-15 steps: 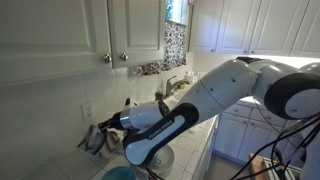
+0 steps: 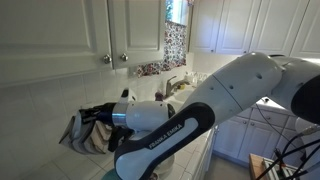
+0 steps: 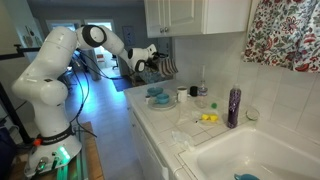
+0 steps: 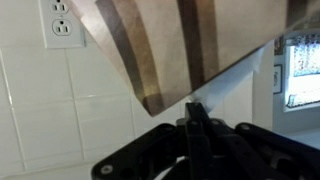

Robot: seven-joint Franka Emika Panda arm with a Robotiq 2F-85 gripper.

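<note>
A striped cloth [image 4: 170,45] in brown and beige fills the upper part of the wrist view. My gripper is shut at its lower edge, and the cloth is caught at the fingertips. In exterior view 1 the cloth [image 2: 86,136] hangs from my gripper [image 2: 103,114], in front of the tiled wall and clear of the counter. From exterior view 2, the gripper [image 3: 155,62] is small and far off, with the dark cloth [image 3: 167,68] beside it. The exact pinch of the fingers is too dark to make out.
Teal bowls [image 3: 158,97] stand on the counter [image 3: 150,115] under the arm, with a few cups close by. White upper cabinets [image 2: 55,35] overhang the workspace. A wall outlet [image 4: 62,22] is beside the cloth. Farther along are a dark bottle [image 3: 234,107] and the sink [image 3: 215,150].
The arm has moved toward the left and nearer exterior view 1's camera, carrying the cloth along. The cloth now looks larger and more spread, and the arm covers more of the bowls.
</note>
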